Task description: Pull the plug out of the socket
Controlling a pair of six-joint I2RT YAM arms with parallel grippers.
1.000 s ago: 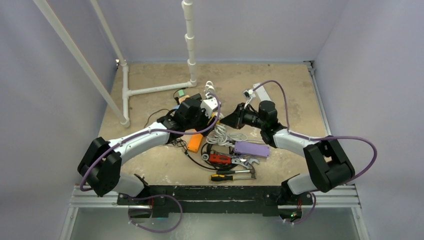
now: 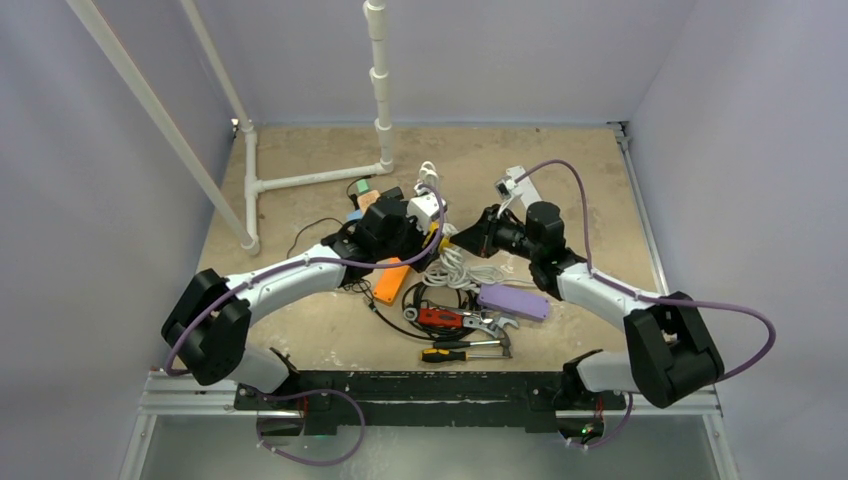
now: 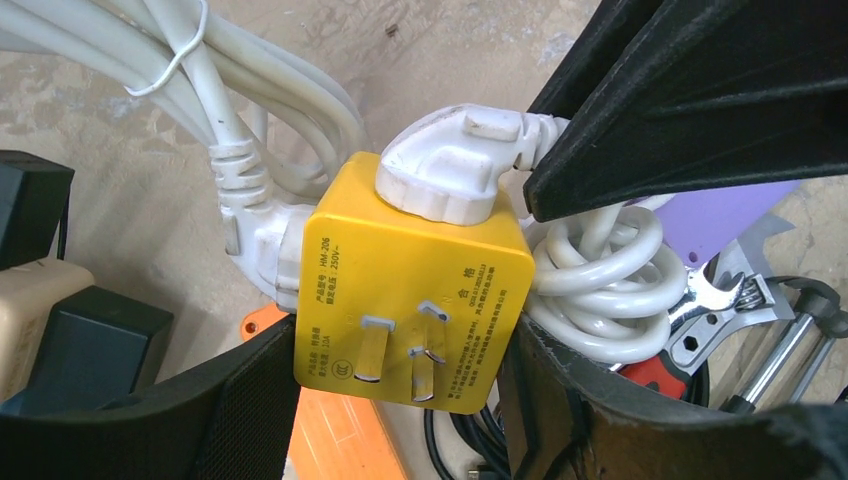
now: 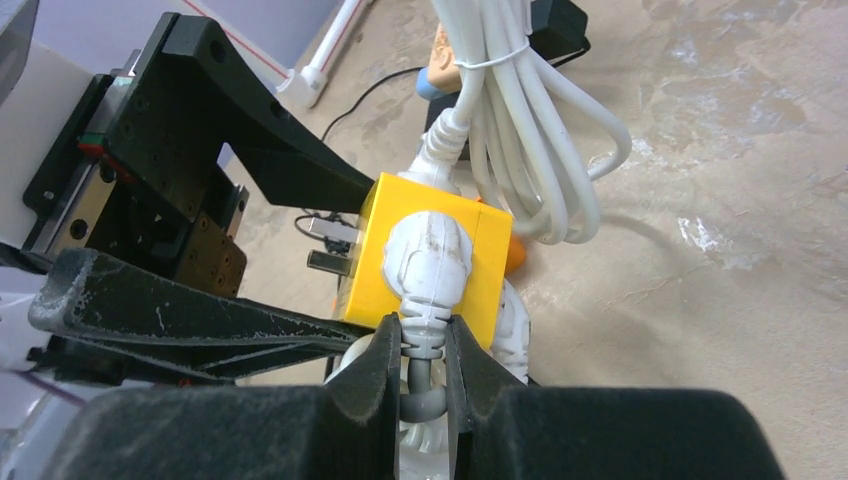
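In the left wrist view my left gripper is shut on the yellow socket adapter (image 3: 420, 265), whose metal prongs face the camera. A white plug (image 3: 445, 165) sits against its upper face, with no clear gap between them. A second white plug (image 3: 255, 225) is on the adapter's left side. My right gripper has its fingertips on either side of the first plug's ribbed neck (image 4: 424, 325), close to the adapter. How firmly its fingers press the neck does not show. From above, both grippers meet over the mat's middle.
Bundled white cable (image 4: 525, 130) hangs by the adapter. Beneath lie an orange strip (image 2: 391, 282), a purple strip (image 2: 515, 302), coiled white cord (image 2: 455, 272), and tools including a hammer (image 2: 503, 343). The board's right side is mostly bare.
Both grippers have shifted slightly right, the adapter and plug along with them. The purple strip and white cord have also slid a little right. The plug still sits on the adapter.
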